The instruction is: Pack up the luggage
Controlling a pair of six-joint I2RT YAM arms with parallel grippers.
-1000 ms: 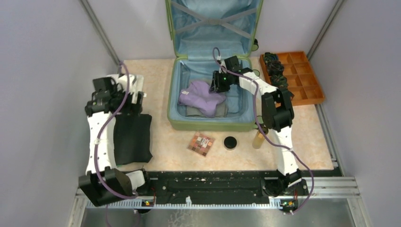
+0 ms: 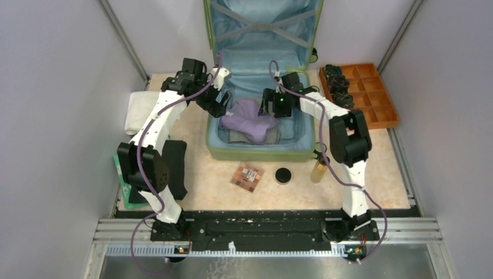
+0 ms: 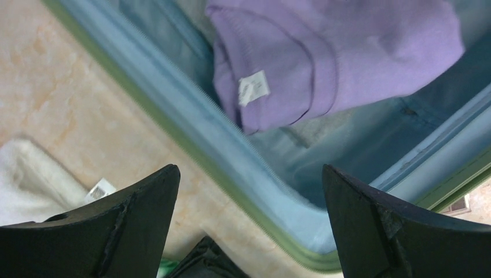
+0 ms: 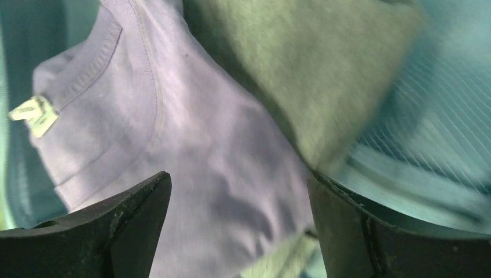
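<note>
The open suitcase (image 2: 261,156) holds a crumpled purple garment (image 2: 244,122), with a white tag, on grey-green cloth (image 4: 312,69). My left gripper (image 2: 218,100) hangs open at the suitcase's left side; in the left wrist view its fingers (image 3: 121,226) frame the rim, with nothing between them. My right gripper (image 2: 273,106) is open just over the right part of the purple garment, which fills much of the right wrist view.
Left lie white cloth (image 2: 139,107) and black cloth (image 2: 171,168). An orange organizer (image 2: 378,104) stands right. In front are a palette (image 2: 246,176), a round black container (image 2: 283,175) and a bottle (image 2: 318,172).
My left arm has swung from over the left-hand cloths to the suitcase, lately moving far right. My right arm has shifted slightly right and toward the front.
</note>
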